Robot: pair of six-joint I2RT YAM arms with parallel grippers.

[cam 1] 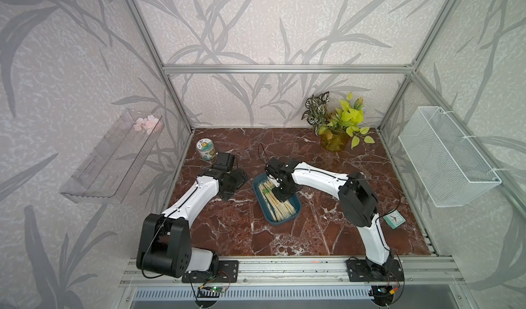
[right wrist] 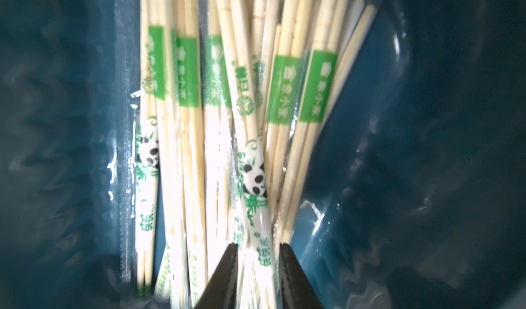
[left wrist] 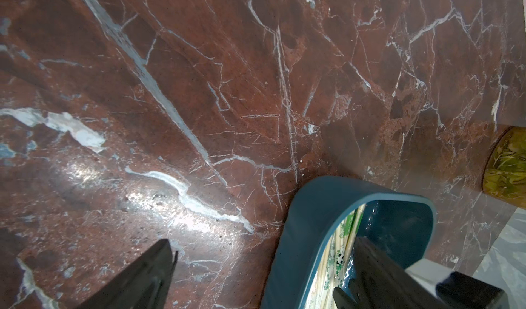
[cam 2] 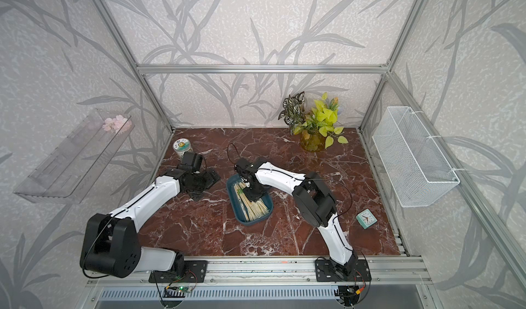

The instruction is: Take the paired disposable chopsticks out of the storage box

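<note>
The blue storage box (cam 1: pixel 298 207) holds several pairs of wrapped chopsticks (cam 2: pixel 253 207) lying lengthwise in it. My right gripper reaches down into the box, part open with a narrow gap. Its fingers (right wrist: pixel 298 278) stand on either side of a panda-printed chopstick pair (right wrist: pixel 253 177), which lies on top of the others and leans slightly. Whether the fingers touch its wrapper, I cannot tell. My left gripper is open above the table to the left of the box, bare marble and the box's edge showing between its fingers.
A round canister (cam 1: pixel 206 149) stands at the back left, a potted plant (cam 1: pixel 335 139) at the back right. A small clock (cam 1: pixel 394 219) lies on the right. Side baskets (cam 1: pixel 449 155) hang on both walls. The front left of the table is clear.
</note>
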